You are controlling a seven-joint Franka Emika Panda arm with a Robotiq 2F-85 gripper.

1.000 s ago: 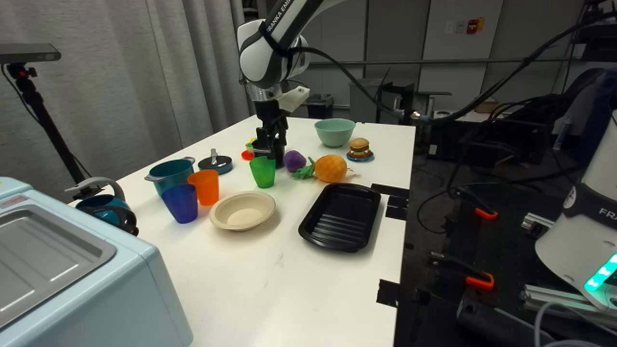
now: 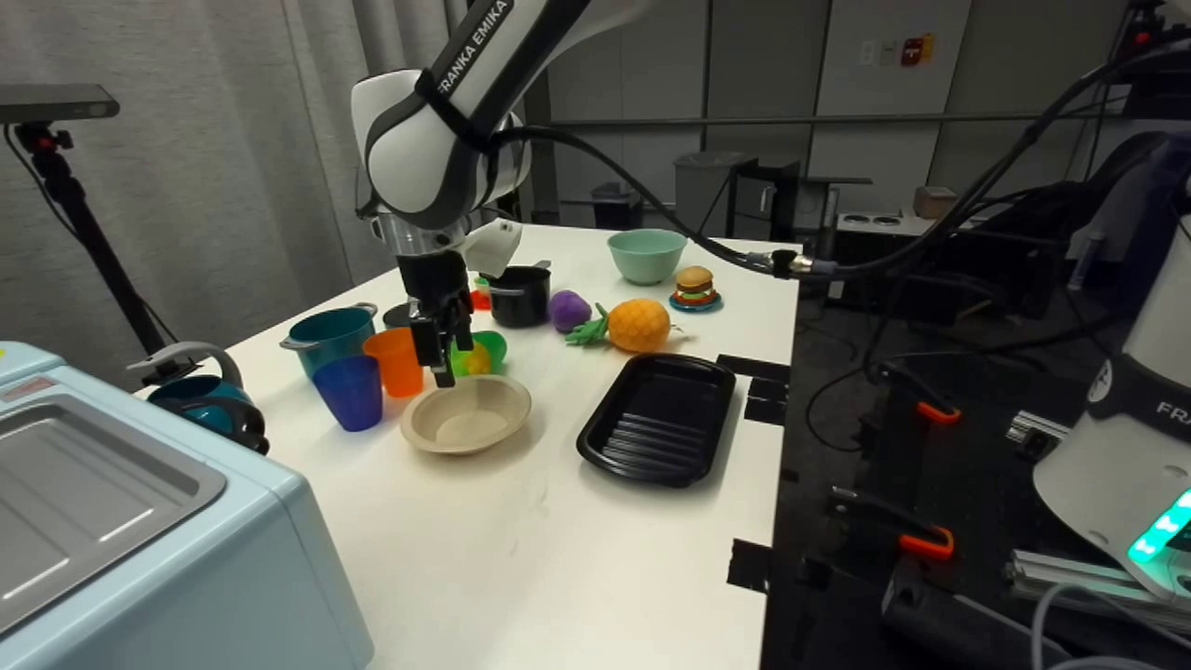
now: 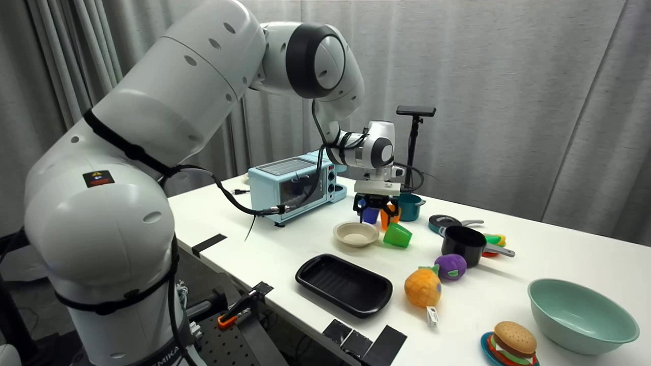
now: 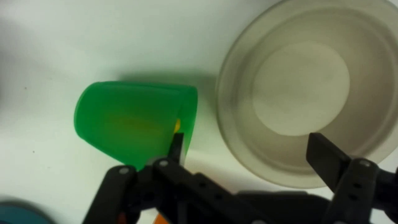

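A green cup (image 4: 123, 119) lies on its side in the wrist view, its mouth facing the beige bowl (image 4: 302, 89). Something yellow (image 4: 177, 125) shows inside the mouth. My gripper is open, its fingers wide apart with nothing held between them. The left finger (image 4: 176, 145) overlaps the cup's rim in this view; whether they touch I cannot tell. Over the bowl's near edge is the right finger (image 4: 321, 153). From the side, the gripper (image 3: 375, 216) hangs low above the table by the bowl, with the green cup (image 3: 397, 235) beside it.
An orange cup (image 2: 396, 359), a blue cup (image 2: 349, 393) and a teal pot (image 2: 332, 339) crowd close to the gripper. A black tray (image 2: 659, 419), plush pineapple (image 2: 638, 325), purple toy (image 2: 569, 311) and black pot (image 3: 464, 246) stand farther off. Bare table lies in front of the bowl.
My gripper has moved from the black pot toward the bowl. The green cup stood upright before; now it lies tipped over, nearer the bowl, with yellow showing in its mouth.
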